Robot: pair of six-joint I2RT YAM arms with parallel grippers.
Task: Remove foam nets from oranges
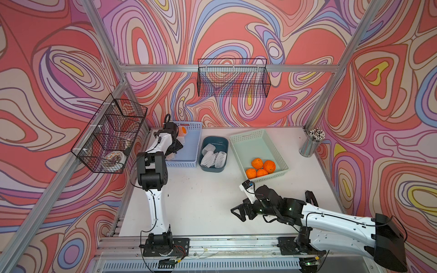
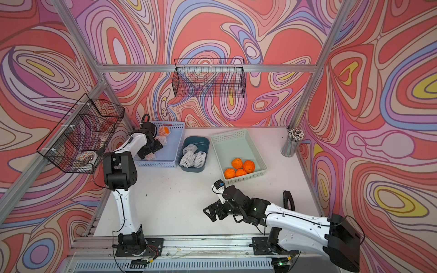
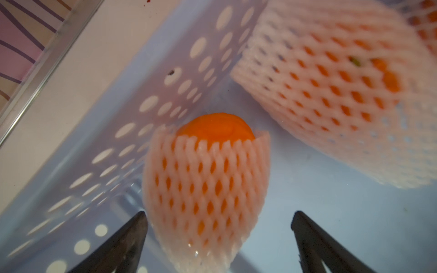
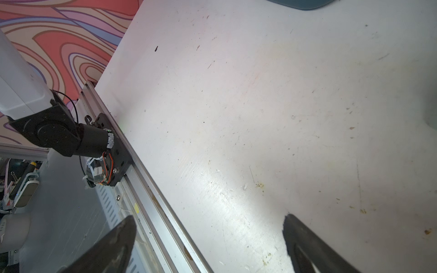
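Note:
Inside the lavender basket (image 1: pixel 193 144) at the back left, my left gripper stands open. In the left wrist view a netted orange (image 3: pixel 207 195) lies between and ahead of its fingers, bare at one end, close to the basket wall. A second netted orange (image 3: pixel 336 82) lies beyond it to the upper right. Several bare oranges (image 1: pixel 269 166) rest in the pale green basket (image 1: pixel 236 152). Loose white foam nets (image 1: pixel 209 158) lie in the dark blue bin (image 1: pixel 221 141). My right gripper is open and empty above the bare front of the table.
A cup of thin sticks (image 1: pixel 311 143) stands at the back right. Wire baskets hang on the left (image 1: pixel 113 132) and the back frame (image 1: pixel 234 79). The table's middle front (image 1: pixel 200 200) is clear.

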